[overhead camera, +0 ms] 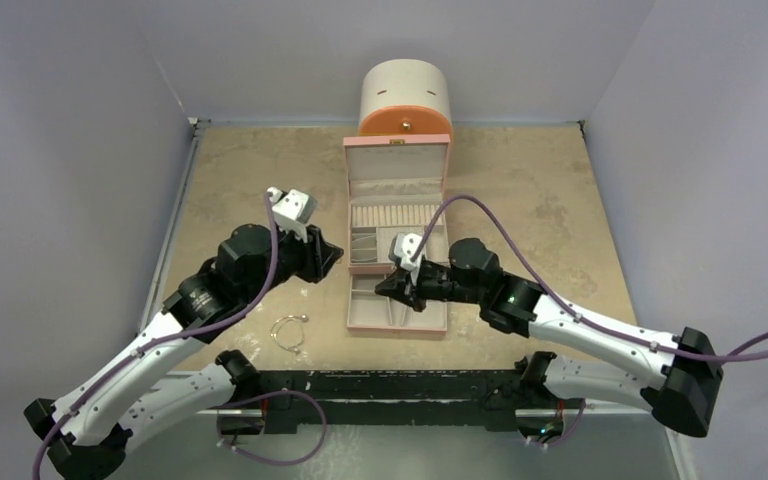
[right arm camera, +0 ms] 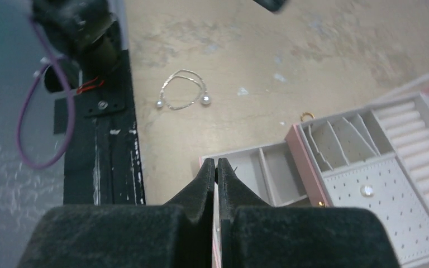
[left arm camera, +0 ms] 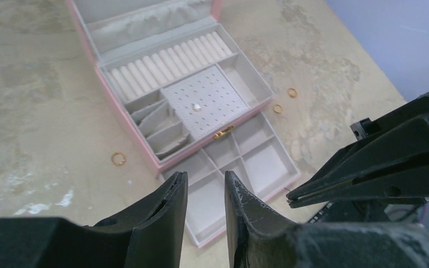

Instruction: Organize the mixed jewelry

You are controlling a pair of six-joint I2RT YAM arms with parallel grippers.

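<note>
A pink jewelry box lies open, with white ring rolls and a perforated pad carrying a small clear-stone piece. Its front tray has several compartments. Gold rings lie on the table, one left of the box and two to its right, a nearer ring and a farther ring. A beaded-end bracelet rests at the front left. My left gripper is open and empty, left of the box. Above the front tray, my right gripper is shut; a thin sliver shows by its tips, unclear what.
Behind the box stands a white drum-shaped container with an orange front. Table surface is free on the far right and back left. My two grippers are fairly close together near the box's left front.
</note>
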